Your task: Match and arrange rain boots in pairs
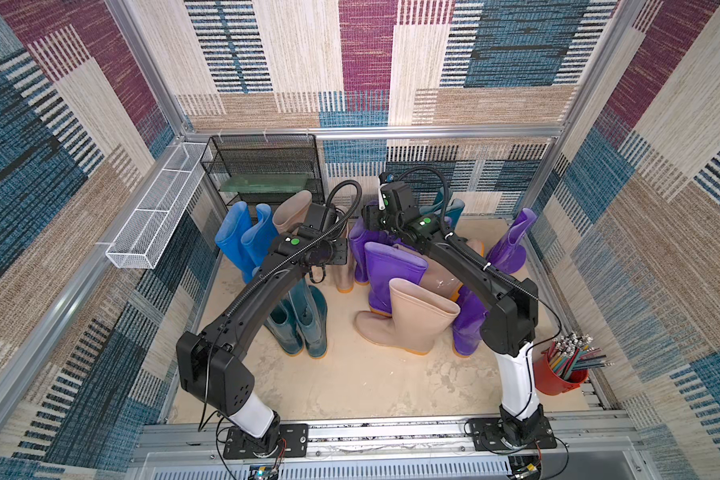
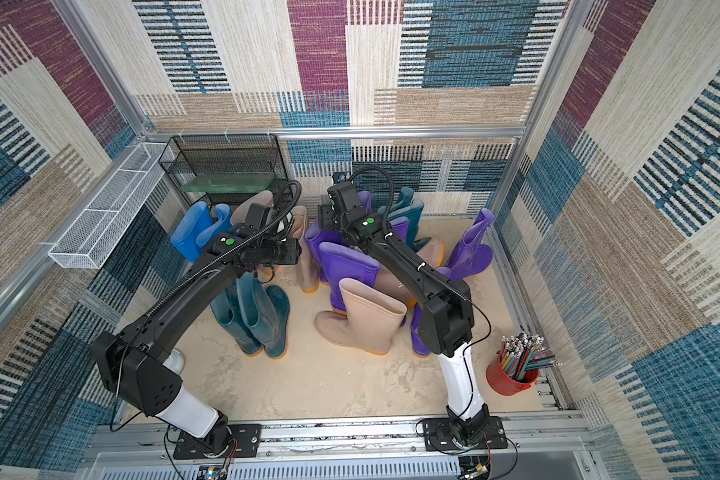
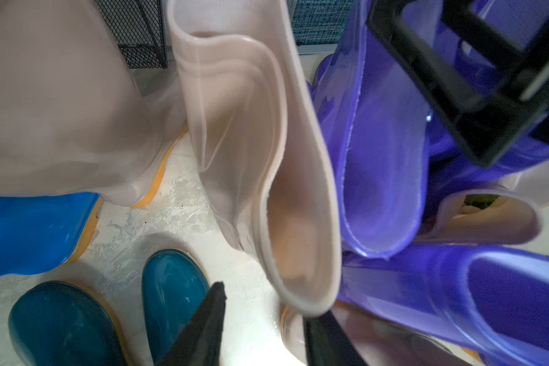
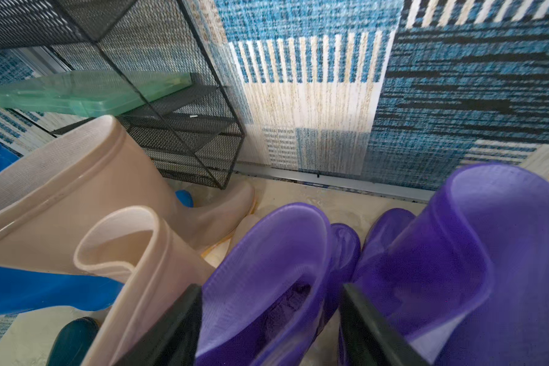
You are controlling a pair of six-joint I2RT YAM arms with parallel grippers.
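Observation:
My left gripper is open near the rim of a standing beige boot (image 3: 228, 122), which reaches between and just ahead of its fingers. My right gripper is open too, its fingers spread to either side of a purple boot's top (image 4: 274, 262). Another purple boot (image 4: 433, 256) stands to the right of it. At the left are a blue pair (image 1: 244, 232), a second beige boot (image 1: 293, 209) and a teal pair (image 1: 304, 320). A third beige boot (image 1: 408, 316) stands in front of more purple boots. The left arm partly hides the blue and teal boots.
Behind the boots stands a black mesh rack (image 1: 264, 160). A white wire basket (image 1: 156, 212) hangs on the left wall. A red bucket of pens (image 1: 558, 372) stands at the right front. The front of the table (image 1: 360, 392) is otherwise clear.

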